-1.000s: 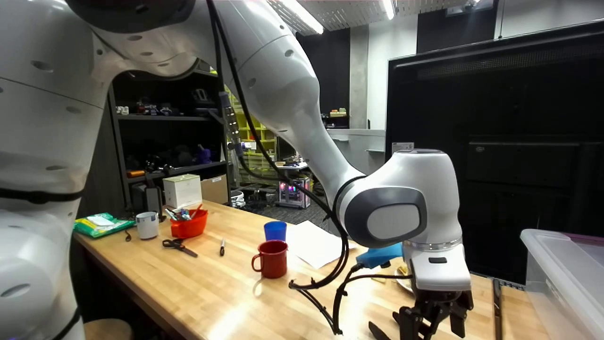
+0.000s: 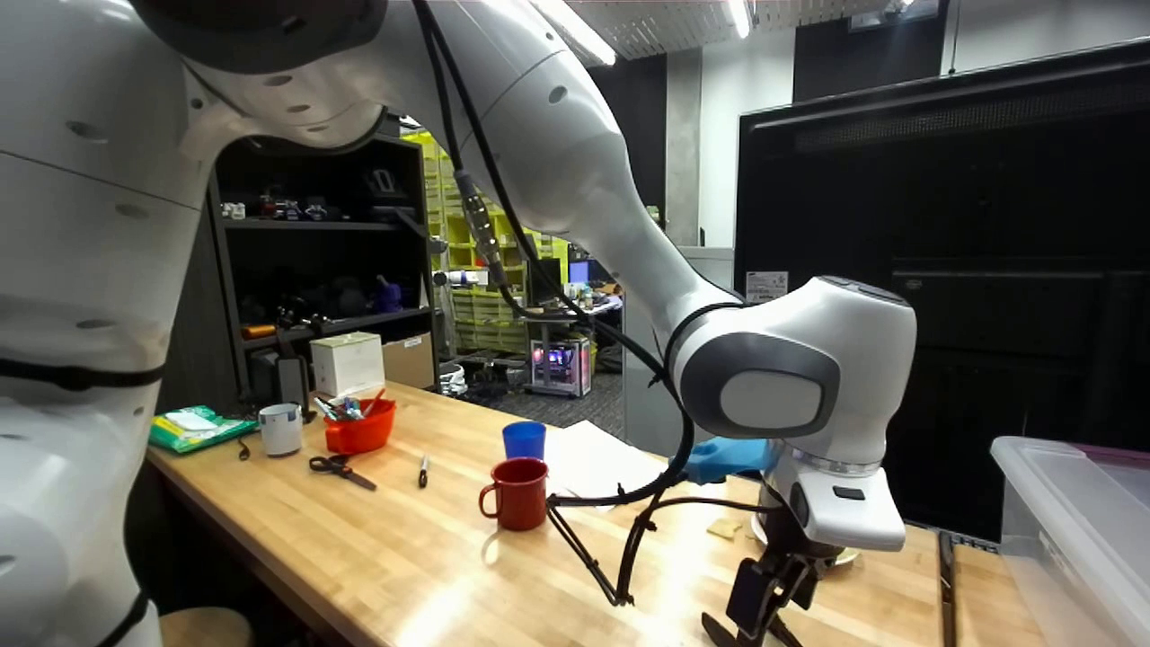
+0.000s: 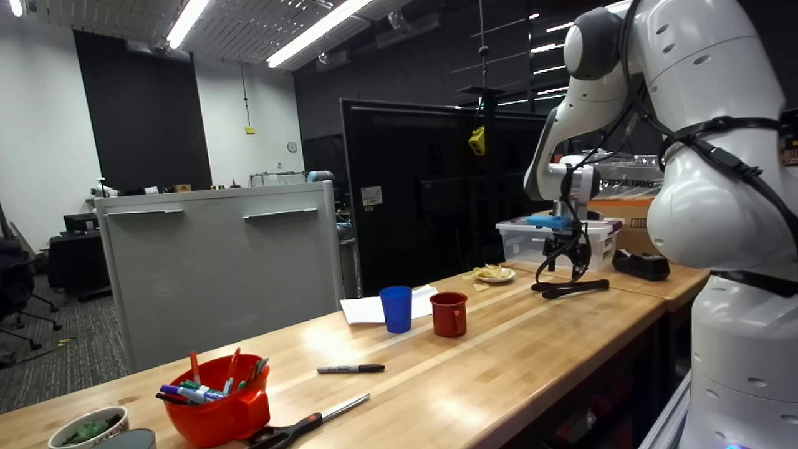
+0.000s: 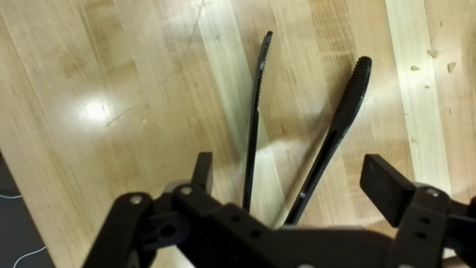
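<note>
A pair of black tongs [image 4: 339, 123] lies on the wooden table, its two arms spread in a V with ribbed tips. Over it, my gripper stands open and empty, its fingers [image 4: 386, 190] wide apart on either side of the tongs in the wrist view. The hinge end is hidden behind the gripper body. From the second exterior view, the tongs [image 3: 572, 287] lie beneath the gripper [image 3: 562, 263]; the height between them is hard to judge. In the first exterior view the gripper [image 2: 778, 604] points down near the bottom edge.
A plate of chips [image 3: 495, 274] is close behind the tongs, with a clear plastic bin [image 3: 516, 241] beyond. A red mug [image 3: 449, 314], blue cup [image 3: 396, 308], marker [image 3: 351, 368], scissors [image 3: 307, 425] and red pen container [image 3: 243, 411] stand farther along. Bare table lies between.
My hand has turned about its vertical axis and tilted, and the wrist has shifted right in the first exterior view. The fingers look closer together from that side. The table objects have not moved.
</note>
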